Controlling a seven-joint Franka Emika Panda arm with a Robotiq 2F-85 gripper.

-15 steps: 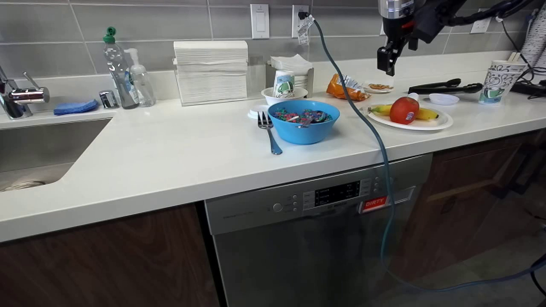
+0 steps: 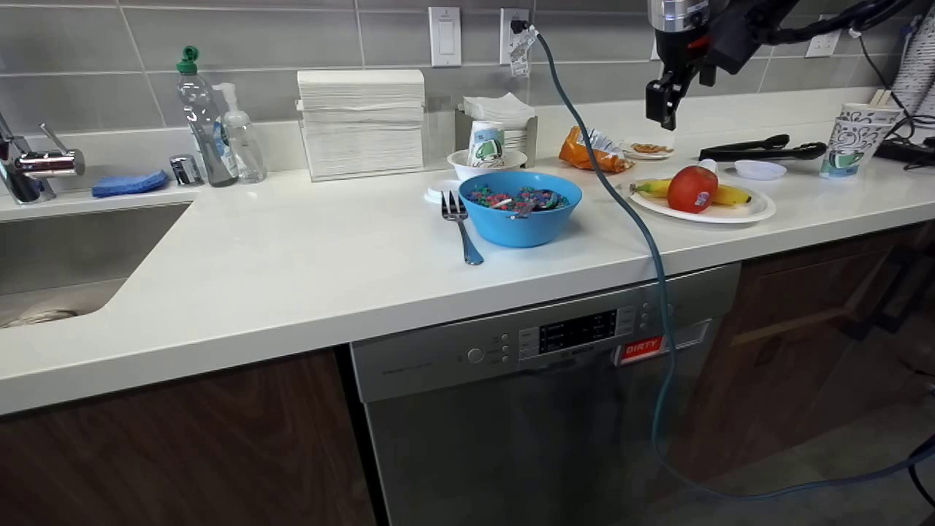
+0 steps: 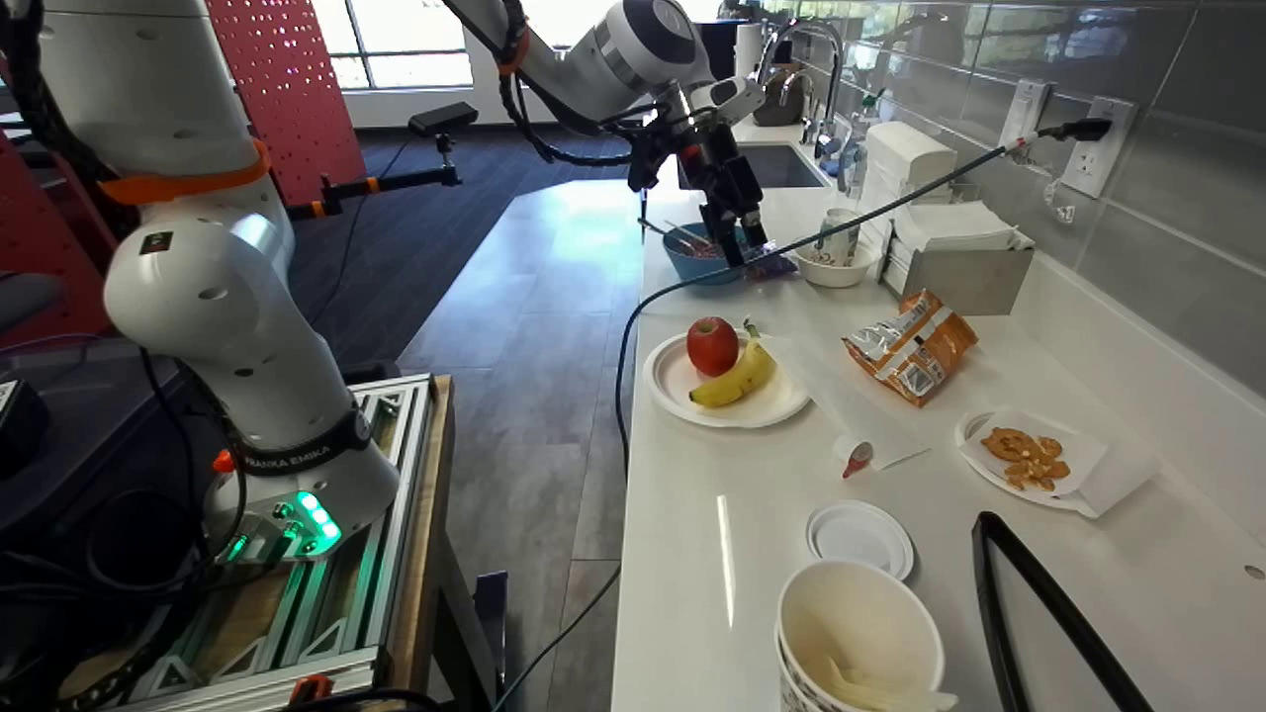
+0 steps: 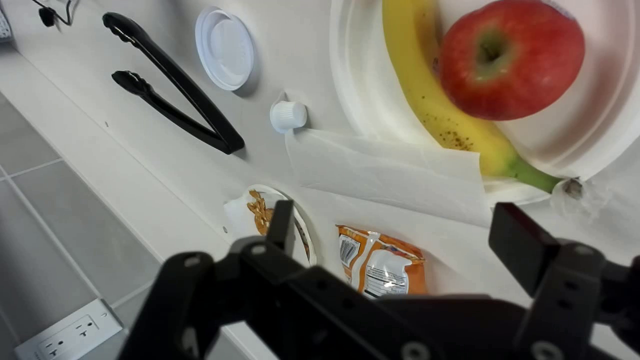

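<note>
My gripper hangs over the counter with its fingers wide apart and nothing between them. In the wrist view an orange snack bag (image 4: 390,264) shows below the gap, partly hidden by the gripper's body. A red apple (image 4: 513,59) and a banana (image 4: 420,90) lie on a white plate (image 4: 354,72) at the upper right. Exterior view 1 has the gripper (image 2: 664,109) high above the counter, behind the plate. A blue bowl (image 2: 517,229) of colourful wrapped pieces stands left of the plate, with a fork (image 2: 464,232) beside it.
Black tongs (image 4: 180,90), a white lid (image 4: 225,49) and a small plate of snacks (image 3: 973,445) lie nearby. A blue cable (image 2: 644,232) runs from the wall outlet across the counter's front edge. Left of the bowl, the counter (image 2: 307,245) holds paper towels and soap bottles.
</note>
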